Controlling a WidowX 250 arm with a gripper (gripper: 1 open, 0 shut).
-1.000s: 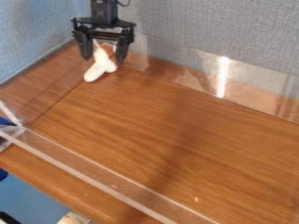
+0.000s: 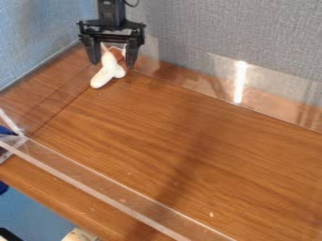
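Note:
A white soft toy [image 2: 107, 72] with a small patch of orange lies on the wooden table [image 2: 189, 151] in the back left corner. My gripper [image 2: 111, 55] hangs directly over it, open, with its fingers on either side of the toy's upper part. Whether they touch it is too small to tell.
Clear plastic walls edge the table, with grey and blue padded panels behind. A blue object [image 2: 6, 132] sits outside the left edge. The middle and right of the table are clear.

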